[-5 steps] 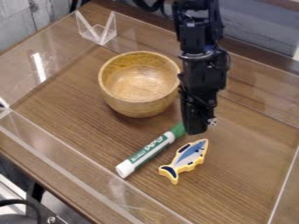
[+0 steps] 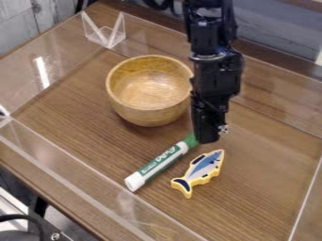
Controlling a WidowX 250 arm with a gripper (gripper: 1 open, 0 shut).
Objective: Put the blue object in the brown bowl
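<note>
The blue and yellow fish toy (image 2: pixel 199 173) lies flat on the wooden table, right of a green and white marker. Just above and behind the toy, my black gripper (image 2: pixel 210 137) points down near the marker's green end. It is shut, with the fish toy outside its fingers and apart from them. Behind and to the left sits the brown bowl (image 2: pixel 141 90), upright, its opening facing up and looking empty; the arm stands close by its right side.
The green and white marker (image 2: pixel 160 166) lies slantwise between bowl and fish toy. A clear wire-like object (image 2: pixel 104 31) stands at the back left. Dark cables (image 2: pixel 25 222) show at the front left corner. Table to the right (image 2: pixel 268 151) is bare.
The gripper's lower part has shifted slightly to the left. The fish toy, marker and bowl stay where they were.
</note>
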